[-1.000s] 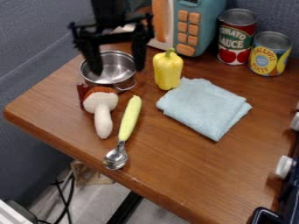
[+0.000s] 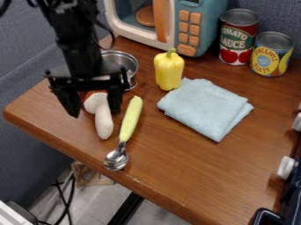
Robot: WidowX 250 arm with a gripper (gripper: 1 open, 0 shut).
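Observation:
My black gripper [image 2: 91,95] is low over the left part of the table, straddling the area of a toy mushroom [image 2: 102,118] with a white stem and red cap; whether it touches it I cannot tell. A metal pot [image 2: 123,61] is behind, partly hidden by my arm. A spoon with a pale yellow handle [image 2: 132,119] lies to the right of the mushroom, and a yellow pepper [image 2: 168,72] stands behind.
A folded light-blue cloth [image 2: 205,109] lies at centre right. Tomato sauce [image 2: 237,37] and yellow [image 2: 272,54] cans stand back right, beside a toy microwave [image 2: 177,22]. The front right of the wooden table [image 2: 212,176] is clear.
My arm has come down from above the pot to the mushroom, now covering more of the pot and the mushroom's cap.

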